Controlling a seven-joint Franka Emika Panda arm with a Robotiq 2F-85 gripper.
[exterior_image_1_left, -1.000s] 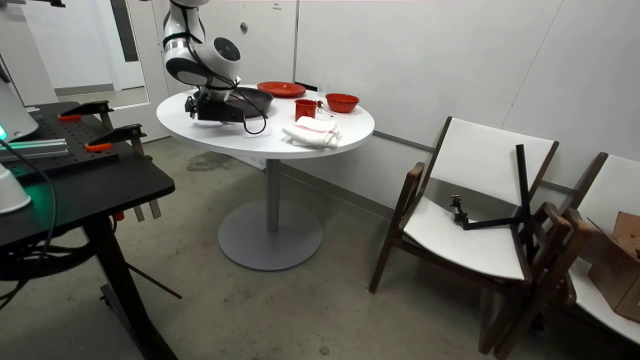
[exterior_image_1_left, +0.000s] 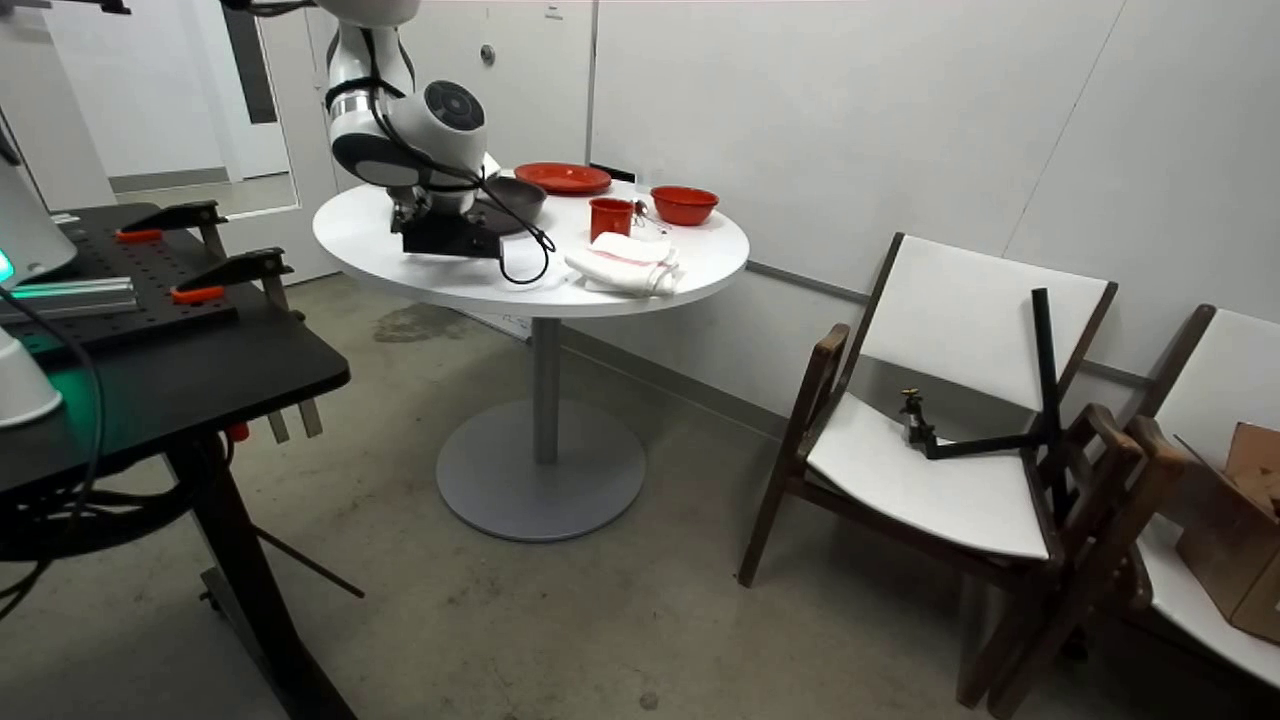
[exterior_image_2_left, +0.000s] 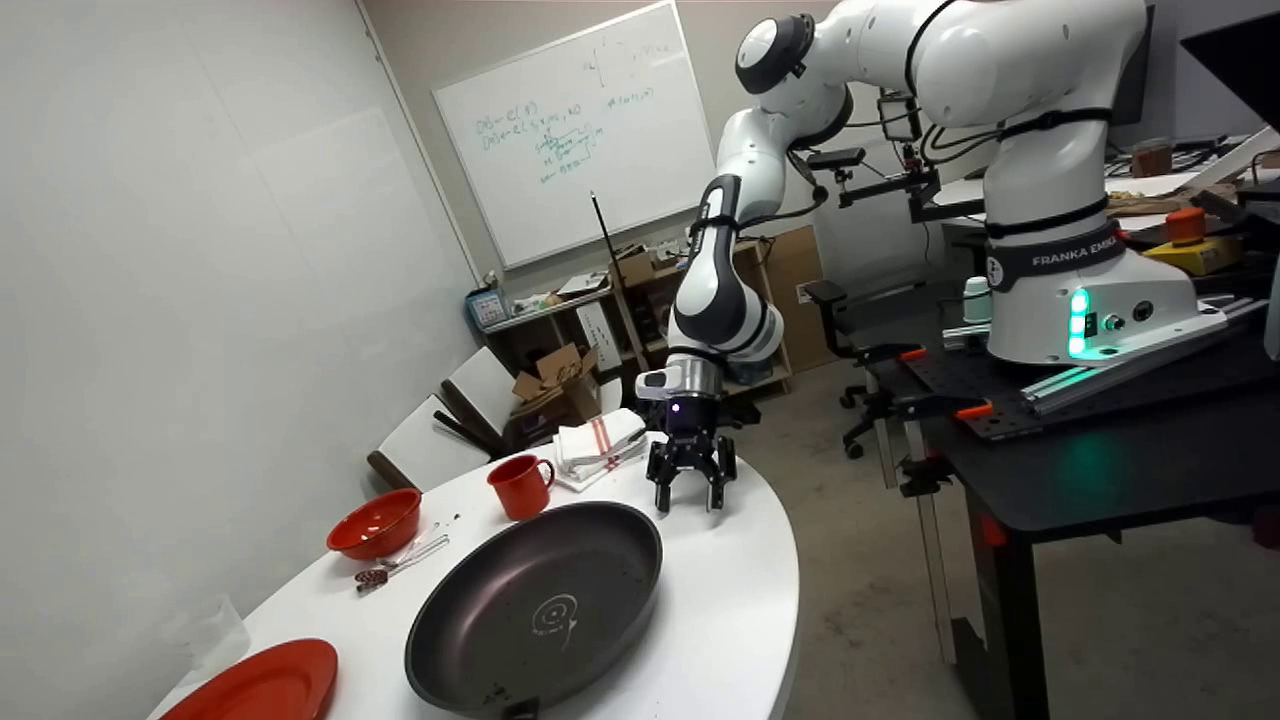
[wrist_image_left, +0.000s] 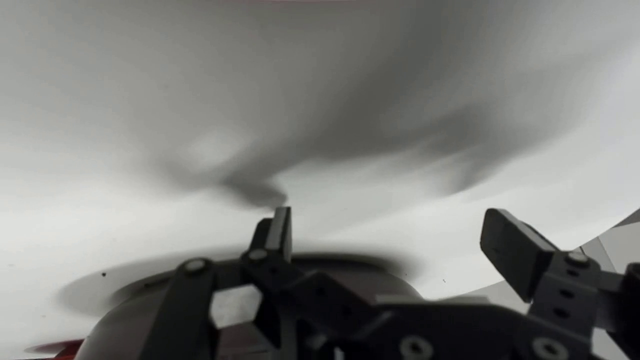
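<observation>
In exterior view 2 my gripper (exterior_image_2_left: 689, 504) points down over the white tabletop, open and empty, just beyond the far right edge of the dark frying pan (exterior_image_2_left: 536, 606). The wrist view shows its two fingers (wrist_image_left: 511, 252) wide apart with bare tabletop beyond them; part of the pan (wrist_image_left: 129, 327) lies below, partly behind the gripper. Beside the pan stands a red mug (exterior_image_2_left: 519, 487), upright. A folded white towel with red stripes (exterior_image_2_left: 596, 442) lies behind and left of my gripper in that view.
A red bowl (exterior_image_1_left: 685, 205) and a red plate (exterior_image_1_left: 564, 178) sit toward the table's far side. Small utensils (exterior_image_2_left: 405, 560) lie near the bowl. The black workbench (exterior_image_1_left: 180, 360) stands apart from the round table (exterior_image_1_left: 396, 258).
My gripper has moved slightly right and lower in exterior view 1, and its hand has turned a little. The pan, mug, towel, bowl and plate have not moved.
</observation>
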